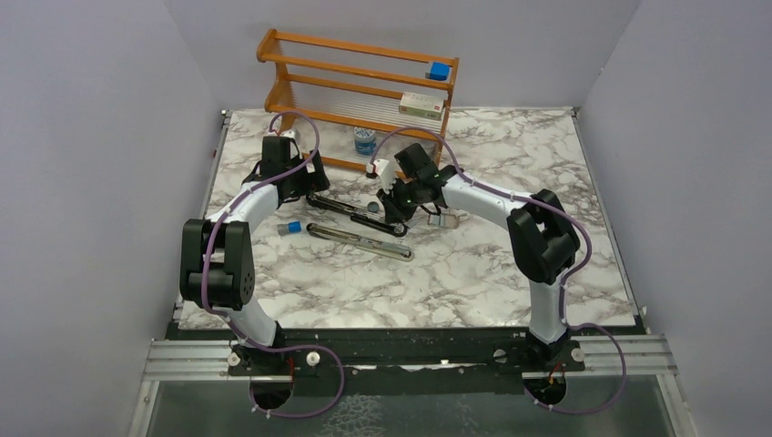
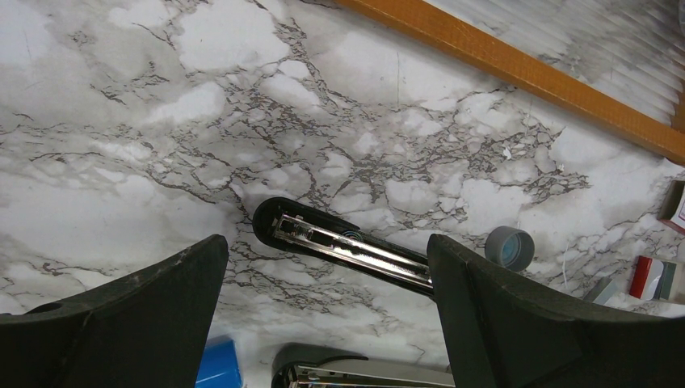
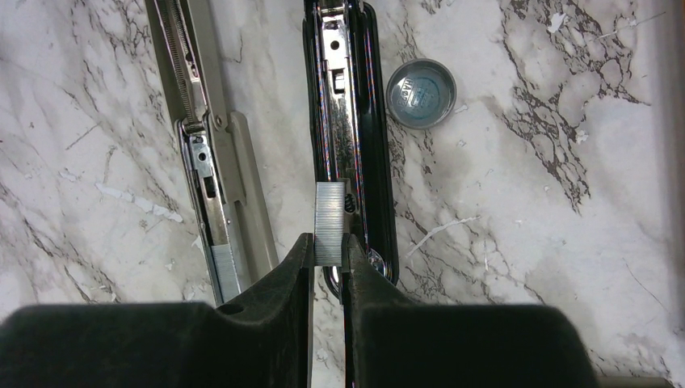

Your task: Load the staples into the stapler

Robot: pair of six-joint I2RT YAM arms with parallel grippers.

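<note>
The black stapler (image 1: 344,208) lies opened out flat on the marble table, its metal magazine (image 3: 342,121) exposed in the right wrist view. A strip of staples (image 3: 329,214) is pinched by its near end in my right gripper, which is shut on it. The strip appears over the near part of the magazine; whether it touches the stapler I cannot tell. In the left wrist view my left gripper stands open, its fingers on either side of the black stapler's far end (image 2: 347,246), nothing held.
A grey opened stapler (image 3: 214,153) with staples in its channel lies alongside the black one. A small round grey cup (image 3: 421,93) stands close by. There is also a blue-ended item (image 1: 289,228) on the left and a wooden rack (image 1: 364,118) behind. The front table is clear.
</note>
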